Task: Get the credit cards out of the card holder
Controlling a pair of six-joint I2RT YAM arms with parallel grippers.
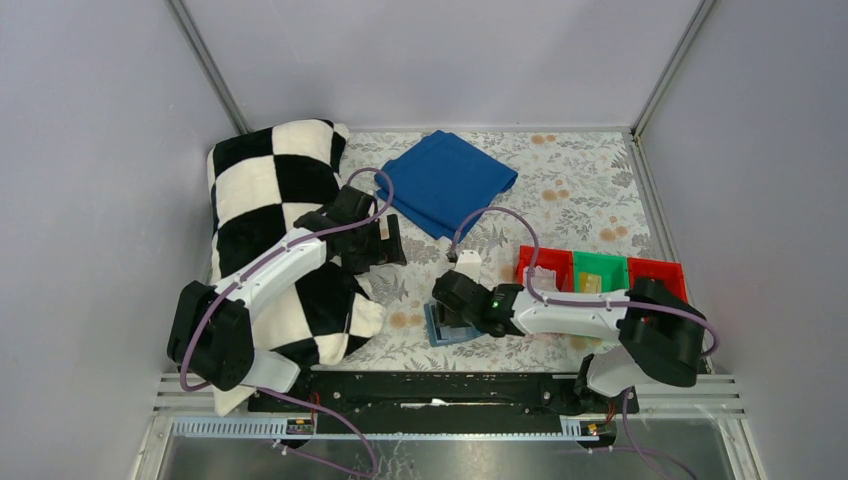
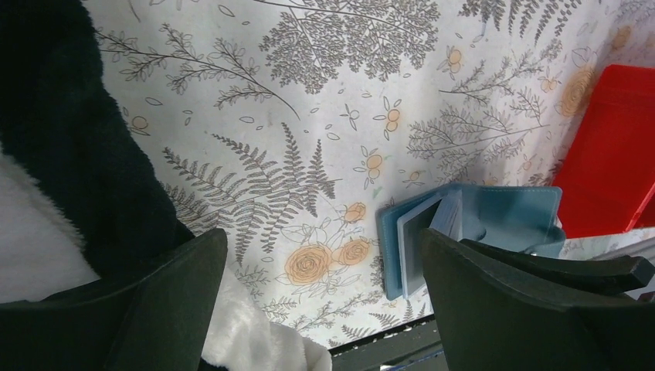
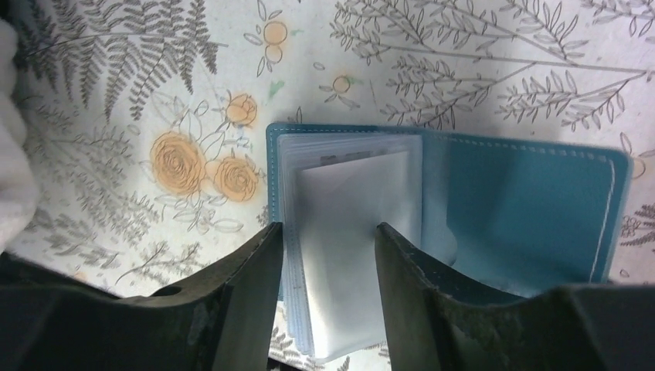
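Observation:
An open teal card holder (image 3: 525, 209) lies on the floral table near its front edge, white cards and clear sleeves (image 3: 344, 232) on its left half. My right gripper is over that half, fingers apart at the sleeves' edge and on the white surface; whether they grip anything cannot be told. In the top view its arm covers much of the holder. My left gripper stands open above the table beside the checkered cushion, nothing between its fingers.
A black-and-white cushion (image 1: 245, 185) fills the left side. A folded blue cloth (image 1: 445, 180) lies at the back. Red bins (image 1: 655, 270) and a green bin (image 1: 600, 262) stand on the right. The back right of the table is clear.

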